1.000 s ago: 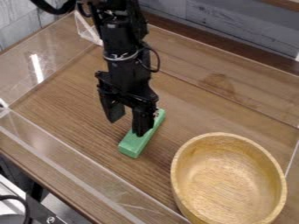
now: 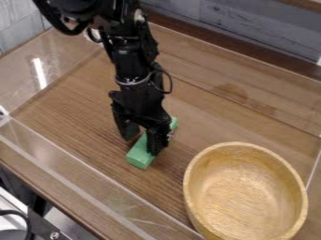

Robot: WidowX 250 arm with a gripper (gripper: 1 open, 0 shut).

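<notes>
A green bar-shaped object [image 2: 143, 155] lies on the wooden table, slanted from upper right to lower left. The black gripper [image 2: 143, 131] is lowered over its middle, with dark fingers on either side or just above it. Part of the green object is hidden behind the gripper. I cannot tell whether the fingers touch it.
A large cream oval bowl [image 2: 246, 187] sits at the lower right, close to the green object. The wooden table [image 2: 63, 122] is clear to the left and upper right. A wall runs along the back.
The gripper has moved down and slightly toward the front, onto the green object, which now is partly covered by it. The bowl has not moved.
</notes>
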